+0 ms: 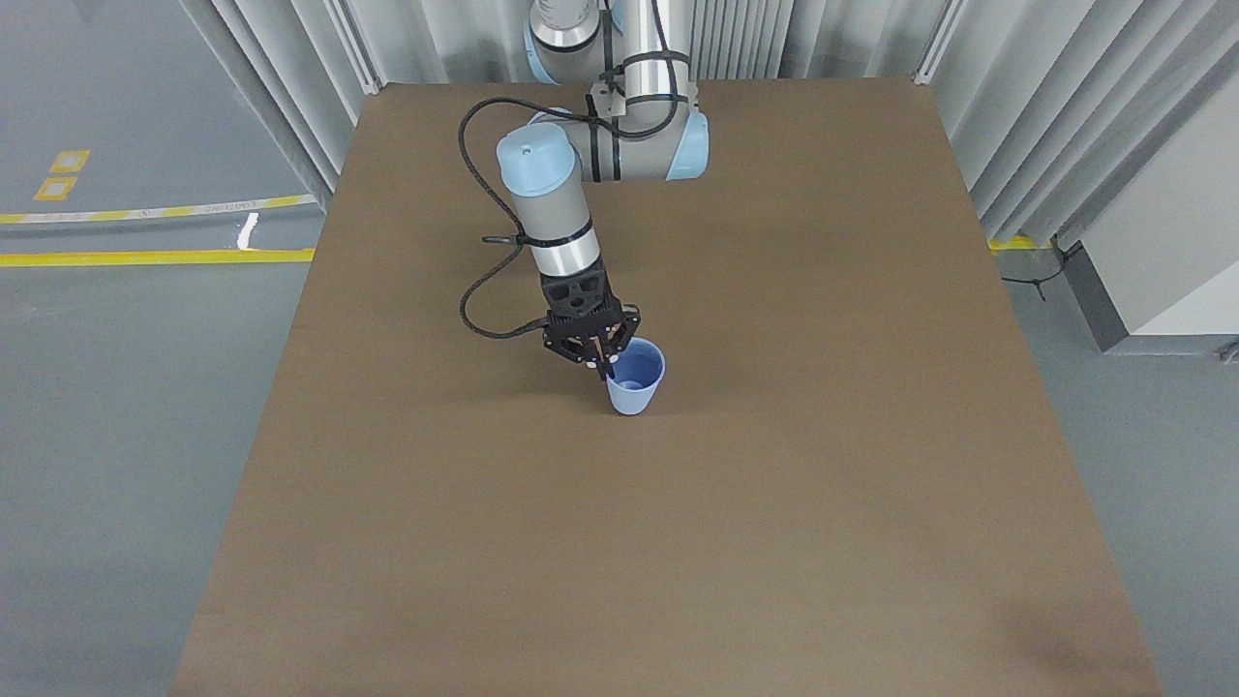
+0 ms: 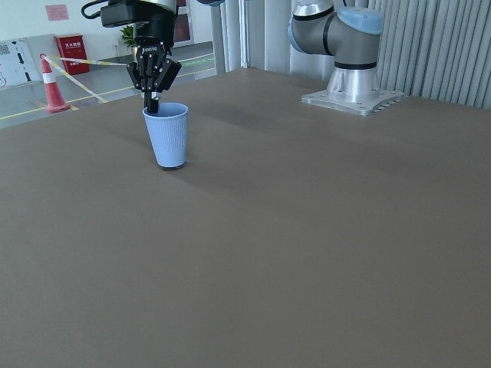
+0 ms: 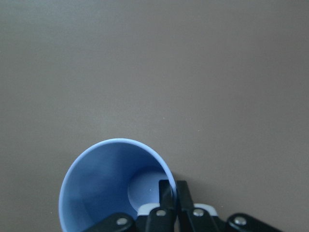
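Note:
A light blue plastic cup (image 1: 636, 390) (image 2: 167, 139) stands upright, or nearly so, on the brown table, below the black gripper (image 1: 603, 364) (image 2: 151, 103) at the end of the arm. In the wrist view the gripper is shut on the cup's rim: one finger is inside the cup (image 3: 106, 179) and the other outside, pinching its wall. The left view shows a dark gap or shadow under the cup's base, so whether it fully touches the table is unclear.
The brown tabletop (image 1: 813, 488) (image 2: 307, 245) is otherwise bare, with wide free room around the cup. The robot's base (image 2: 352, 92) is mounted toward the back of the table, with curtains behind it.

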